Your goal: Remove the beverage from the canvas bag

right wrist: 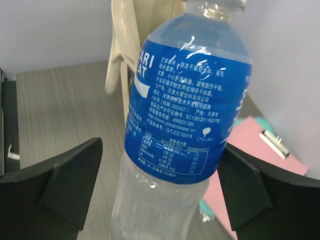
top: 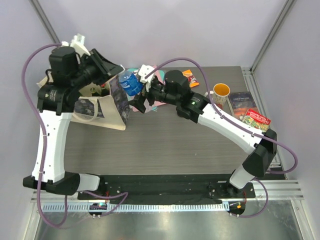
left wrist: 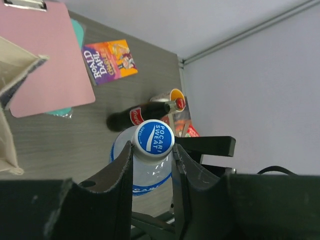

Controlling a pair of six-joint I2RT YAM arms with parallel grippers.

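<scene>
The Pocari Sweat bottle [top: 131, 83] is held by its cap [left wrist: 154, 137] in my left gripper, above the right edge of the canvas bag [top: 106, 111]. My right gripper has its fingers either side of the bottle's lower part, apparently open; contact is unclear. In the top view the bag holds other things, partly hidden by my left arm.
A pink clipboard [left wrist: 50, 75], a book [left wrist: 107, 60], a cola bottle [left wrist: 135, 116], a mug [top: 221, 90] and more books [top: 242, 104] lie at the back and right. The front middle of the table is clear.
</scene>
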